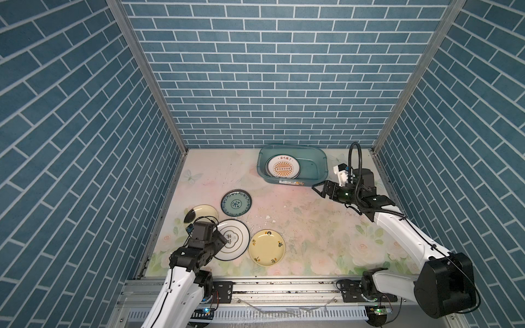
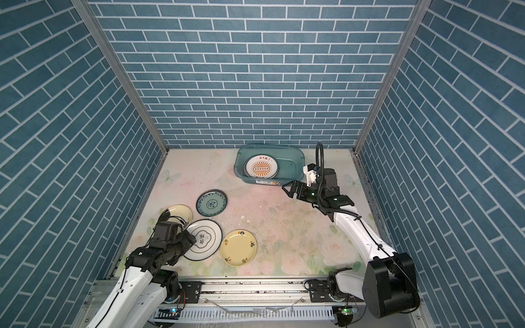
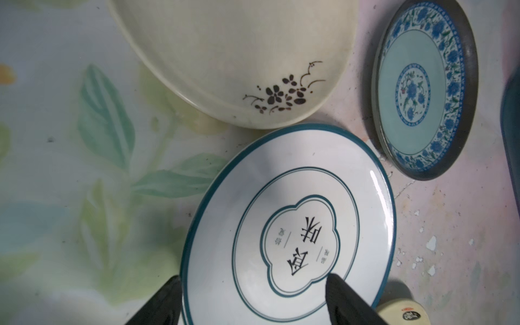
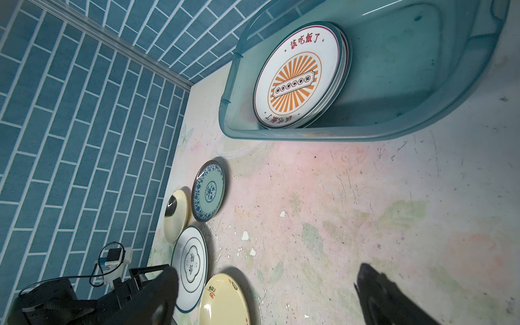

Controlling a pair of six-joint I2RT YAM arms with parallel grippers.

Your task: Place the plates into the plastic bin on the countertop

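Note:
On the counter's front left lies a white plate (image 1: 236,239) with a dark rim and black characters. My left gripper is low at this plate, its fingers well apart; one finger (image 3: 165,300) is by the rim and the other overlaps the plate's face. A cream plate (image 3: 233,48), a blue-patterned plate (image 1: 236,202) and a yellow plate (image 1: 267,247) lie around it. At the back, the teal plastic bin (image 1: 312,162) holds stacked plates topped by an orange sunburst plate (image 4: 295,81). My right gripper stands open and empty in front of the bin.
Tiled walls (image 1: 284,71) close the back and sides. The counter (image 1: 311,229) is clear to the right of the yellow plate. Small pale flecks (image 1: 269,218) show near the middle.

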